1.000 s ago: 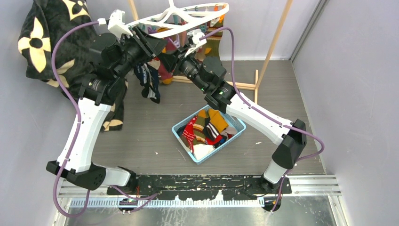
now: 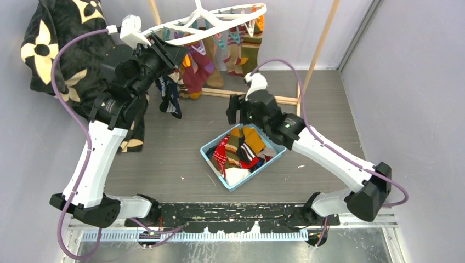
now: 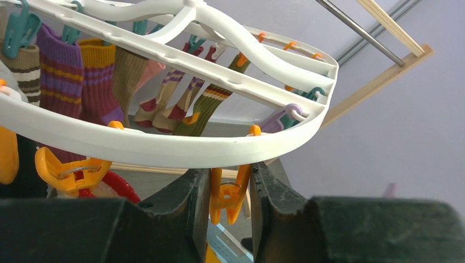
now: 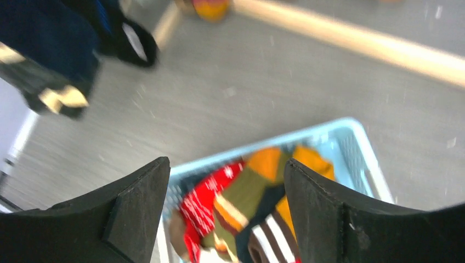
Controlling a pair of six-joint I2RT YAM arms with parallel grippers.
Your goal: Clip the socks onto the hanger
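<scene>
My left gripper is shut on an orange clip (image 3: pixel 227 203) hanging from the white rim of the hanger (image 3: pixel 164 148). Several socks (image 3: pixel 60 76) hang from clips on the hanger. My right gripper (image 2: pixel 237 107) is open, above the blue basket (image 2: pixel 230 186), which holds a pile of socks in red, olive, mustard and white (image 4: pixel 236 208). The right wrist view is blurred.
A dark blanket with flowers (image 2: pixel 46 55) hangs at the left. The wooden rack (image 2: pixel 321 38) stands behind the basket. Walls close both sides, with bare floor (image 2: pixel 159 170) around the basket.
My right gripper has moved from beside the hanger and left gripper to the right and toward the front, over the basket. The left arm has shifted only slightly left.
</scene>
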